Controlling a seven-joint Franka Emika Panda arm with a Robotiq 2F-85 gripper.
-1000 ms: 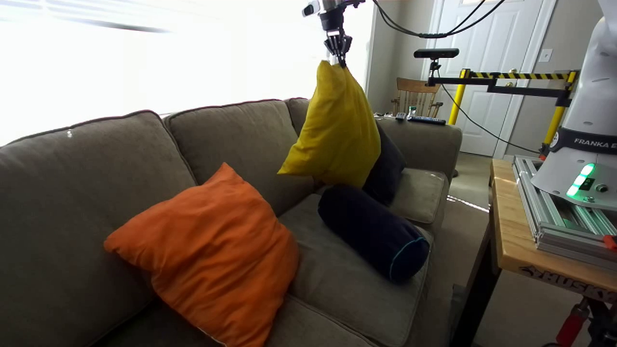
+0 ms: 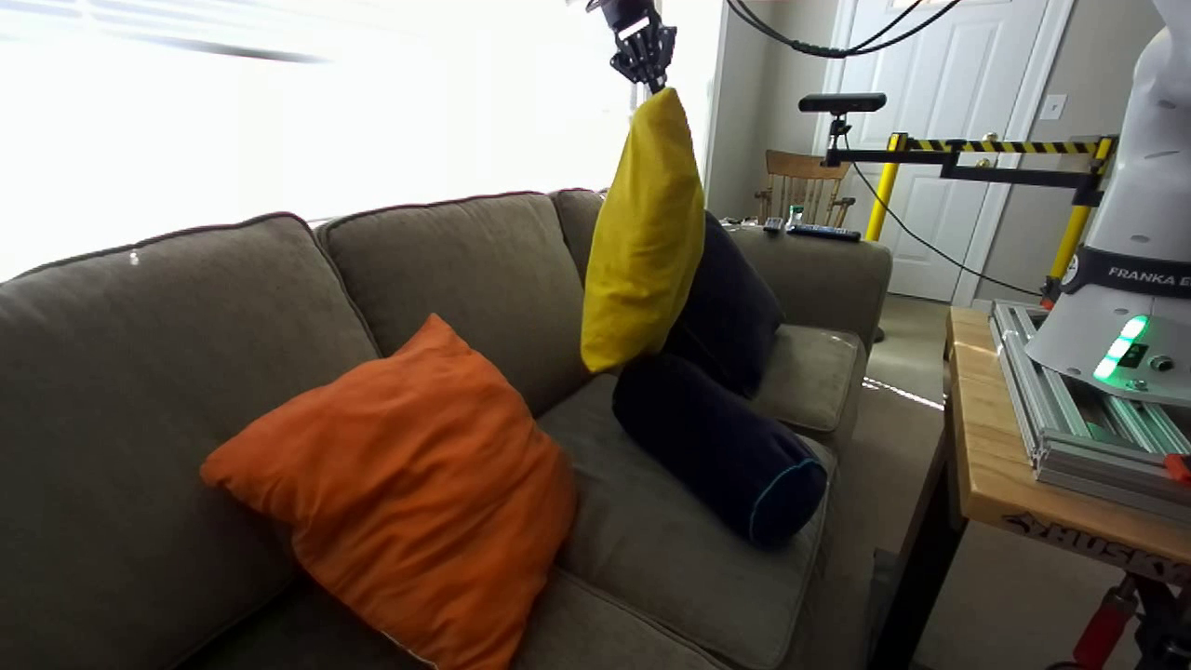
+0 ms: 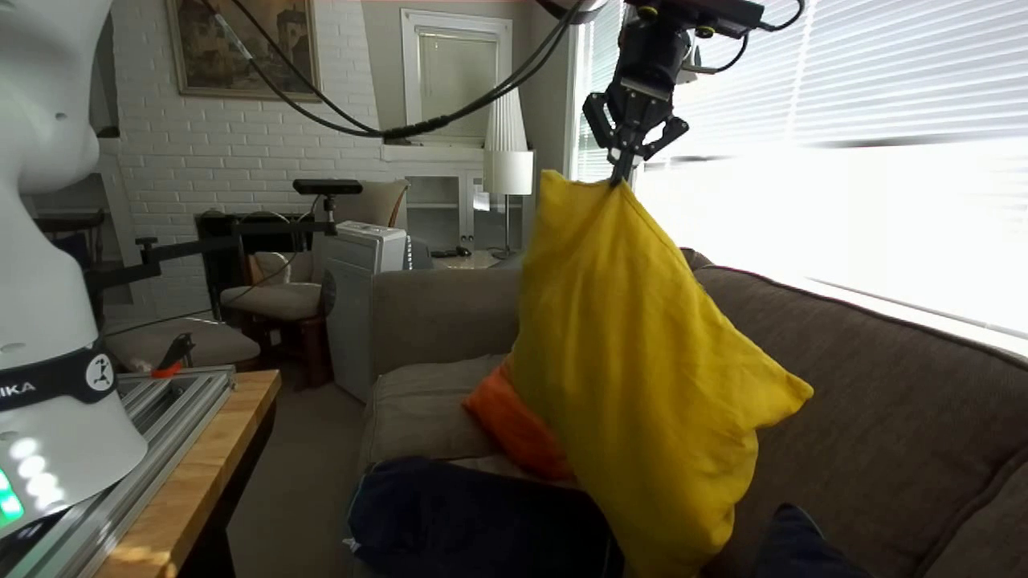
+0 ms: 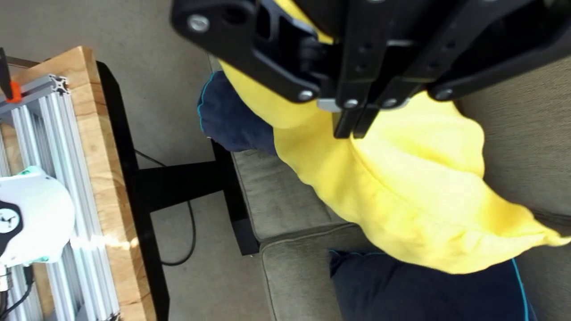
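A yellow pillow (image 2: 644, 229) hangs above the couch, its top edge pinched in my gripper (image 2: 656, 85). In exterior view 2 the gripper (image 3: 622, 173) is shut on that edge, and the yellow pillow (image 3: 636, 366) drapes down in front of the couch back. The wrist view shows the closed fingers (image 4: 343, 124) on a seam of the yellow pillow (image 4: 407, 192). Below it lies a dark navy bolster (image 2: 720, 447) on the middle seat. A navy pillow (image 2: 731, 307) leans behind the yellow one, partly hidden. An orange pillow (image 2: 413, 480) rests at the near end of the couch.
The grey-brown couch (image 2: 179, 346) runs under a bright window. A wooden table (image 2: 988, 447) carrying the robot base (image 2: 1128, 301) stands opposite, across a strip of floor. Black cables (image 3: 424, 125) hang near the arm. The far seat's front part (image 2: 812, 368) is bare.
The gripper has risen slightly with the yellow pillow. The pillow has turned, now showing a narrower side and hanging more upright; the bolster has barely shifted.
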